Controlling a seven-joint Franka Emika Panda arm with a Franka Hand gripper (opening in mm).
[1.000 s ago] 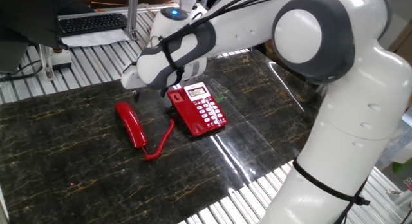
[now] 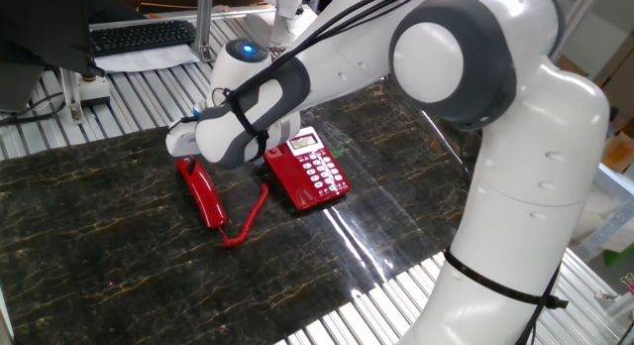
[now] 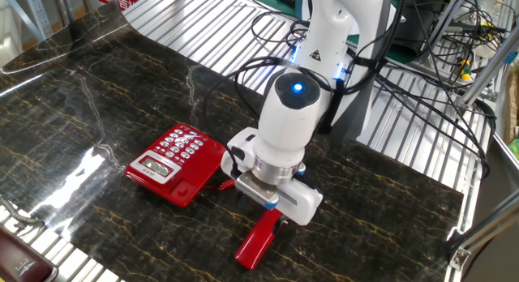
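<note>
A red telephone handset (image 2: 204, 196) lies on the dark marbled table, its coiled red cord (image 2: 254, 218) curving beside it toward the phone. The red phone base (image 2: 305, 171), with white keys and a small display, rests to the handset's right in exterior view 1. My gripper (image 3: 259, 213) hangs low over the handset's end nearer the arm, its fingers apart. In exterior view 2 the lower part of the handset (image 3: 258, 240) shows, while the gripper covers its other end. Whether the fingers touch the handset is hard to tell.
Bare marbled tabletop (image 2: 109, 256) spreads around the handset. A ribbed metal surface (image 3: 195, 31) borders it. A black keyboard (image 2: 144, 36) lies beyond in exterior view 1. At the lower left of exterior view 2 sits a dark red object (image 3: 23, 258).
My gripper has moved left and down, away from above the phone base's edge to the handset's near-arm end. The handset, cord and base have not moved.
</note>
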